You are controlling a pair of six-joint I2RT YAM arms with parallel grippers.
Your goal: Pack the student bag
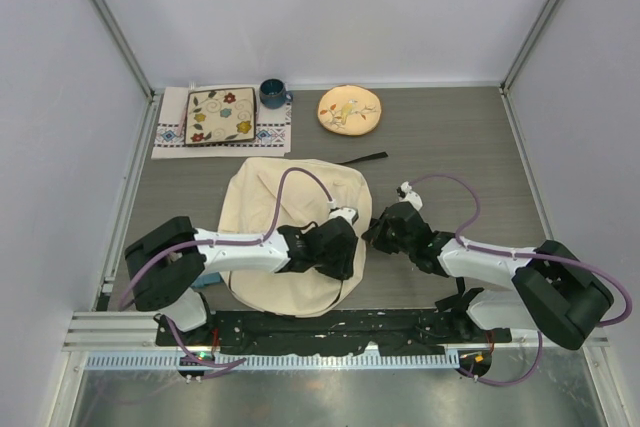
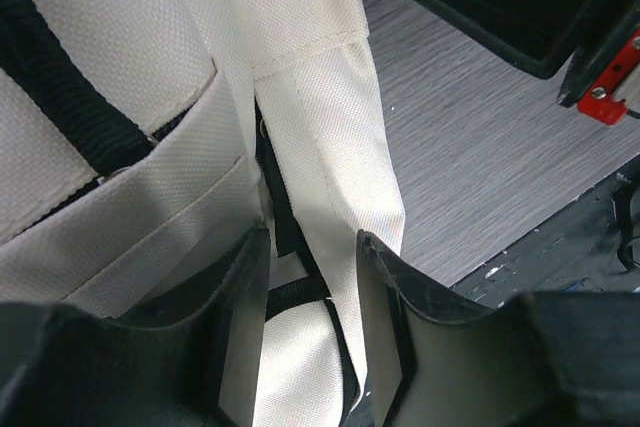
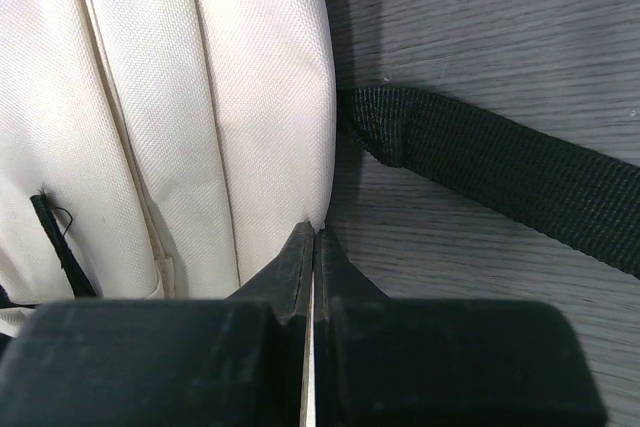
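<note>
The cream student bag (image 1: pixel 260 197) lies flat, with black trim and strap, under my left arm. My left gripper is over the bag's front part at a dark-lined opening, fingers apart with a black strip visible between them. My right gripper is shut on the bag's right edge, a fold of cream fabric at its fingertips. A black strap (image 3: pixel 490 167) lies on the table beside that edge.
At the back are a patterned mat (image 1: pixel 272 136) with a floral case (image 1: pixel 219 115), a blue mug (image 1: pixel 272 94) and a round yellow cushion (image 1: pixel 349 110). The table's right side is clear.
</note>
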